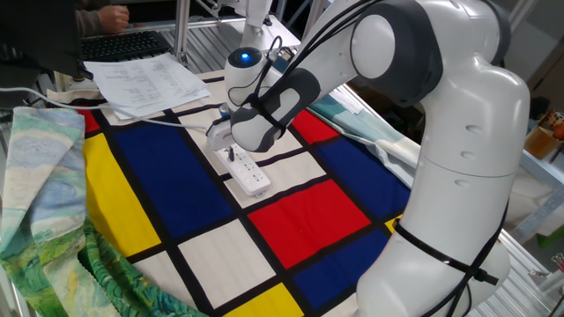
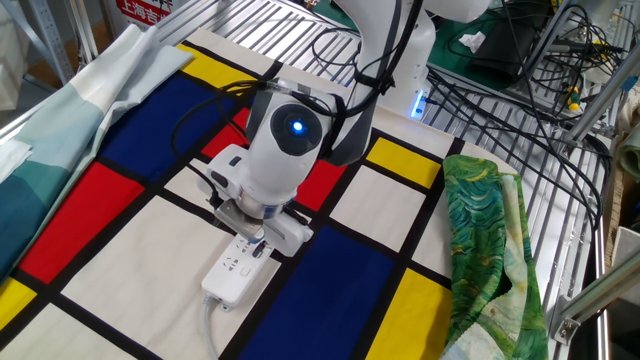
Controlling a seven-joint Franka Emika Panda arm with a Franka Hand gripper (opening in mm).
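Observation:
A white power strip (image 2: 236, 272) lies on the cloth, several sockets facing up and its cable running off one end. My gripper (image 2: 260, 249) points down over the end of the strip opposite the cable in exterior view 2. From the other side, the strip (image 1: 248, 177) reaches out from under the hand, and a dark fingertip (image 1: 232, 154) shows at its upper surface. Contact with the strip cannot be made out. The hand hides much of the fingers, so neither their opening nor anything between them is clear.
A tablecloth with coloured blocks (image 1: 172, 180) covers the table. Papers (image 1: 145, 85) and a keyboard (image 1: 126, 46) lie at the back, near a person's hand (image 1: 115, 19). Green patterned cloth (image 2: 482, 235) is bunched along one side. Open cloth surrounds much of the strip.

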